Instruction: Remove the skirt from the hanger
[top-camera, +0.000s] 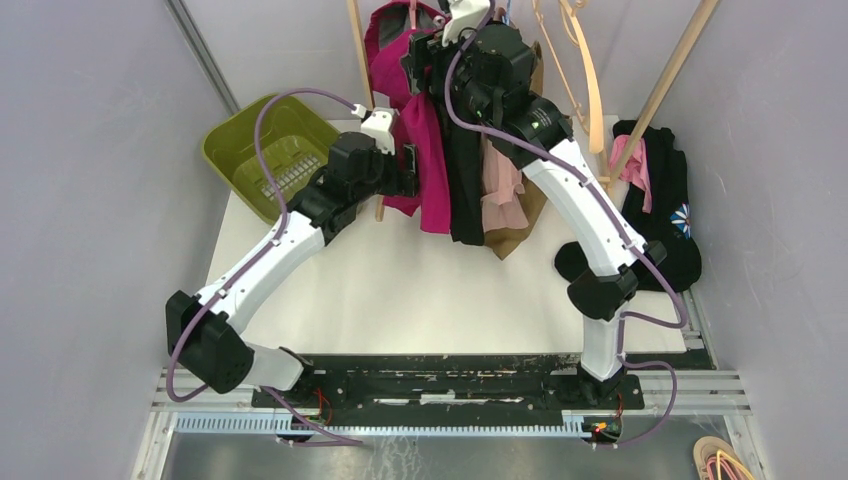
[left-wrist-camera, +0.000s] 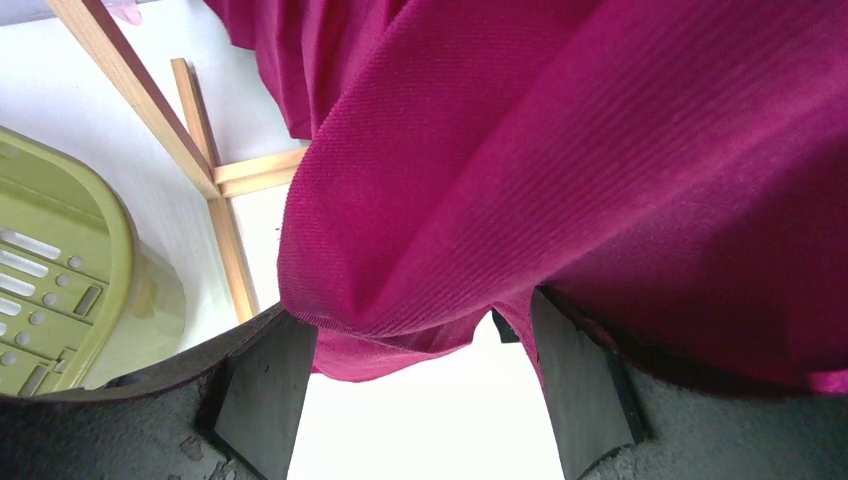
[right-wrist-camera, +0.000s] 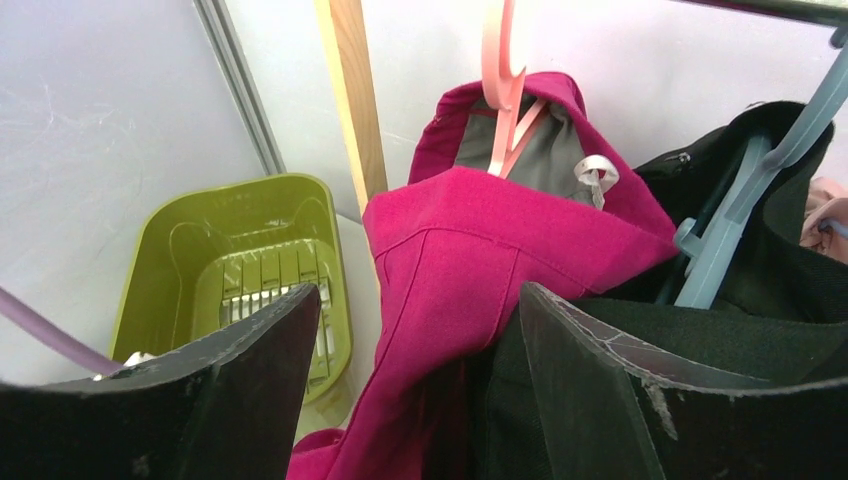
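Observation:
The magenta skirt (top-camera: 430, 170) hangs on a pink hanger (right-wrist-camera: 505, 90); its waistband shows in the right wrist view. My left gripper is open at the skirt's lower part, with magenta folds between and above its fingers. My right gripper is at the top of the skirt, part open, its fingers apart around magenta fabric and the edge of a black garment (right-wrist-camera: 660, 330). A light blue hanger (right-wrist-camera: 720, 240) holds that black garment, just right of the skirt.
A green basket (top-camera: 250, 150) stands at the left. Pink and brown garments hang right of the skirt. Dark clothes (top-camera: 640, 260) lie at the far right. Wooden posts (top-camera: 680, 60) frame the rack. The front of the white table (top-camera: 400, 300) is clear.

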